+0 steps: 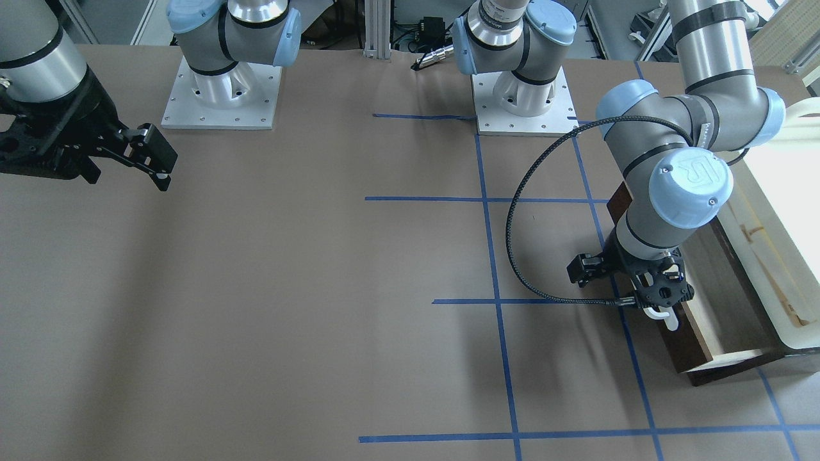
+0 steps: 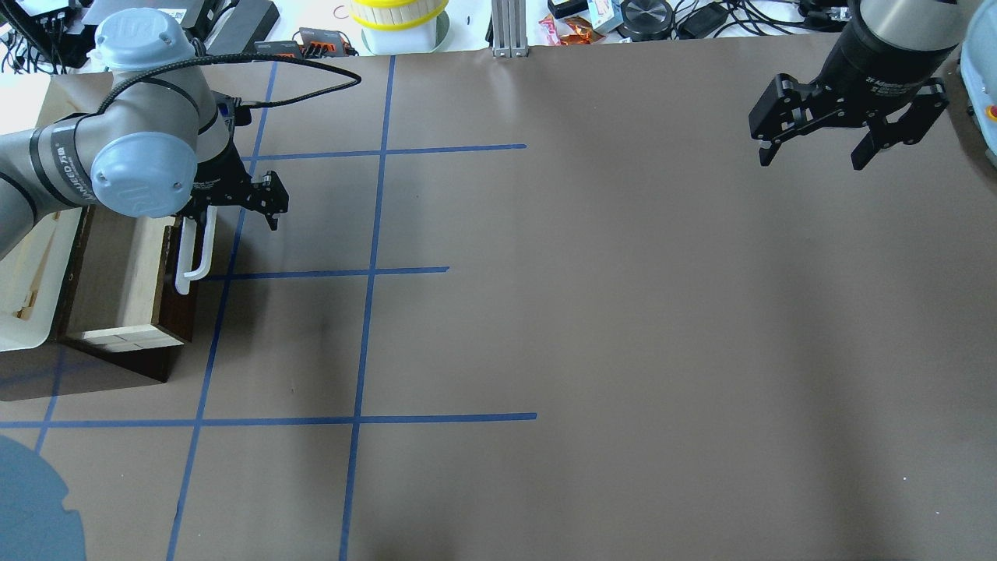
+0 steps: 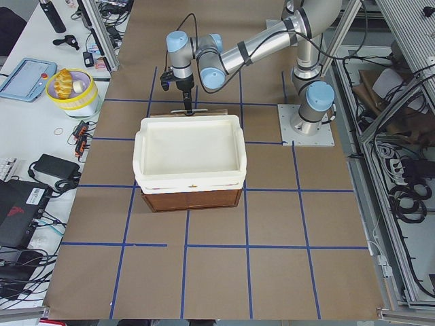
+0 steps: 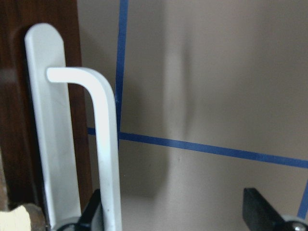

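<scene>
A wooden box (image 1: 688,342) with a white tray (image 3: 189,156) on top has a drawer pulled out, its dark front bearing a white bar handle (image 4: 107,144). My gripper is at the handle, open wide: one finger by the bar, the other out over the bare floor at the right of the left wrist view. In the camera top view it hovers at the drawer front, partly covering the handle (image 2: 206,257). Whether the finger touches the bar I cannot tell.
Other arms (image 1: 523,92) stand mounted at the back and left, another gripper (image 2: 846,117) at the top right of the top view. The taped floor beside the drawer front is clear.
</scene>
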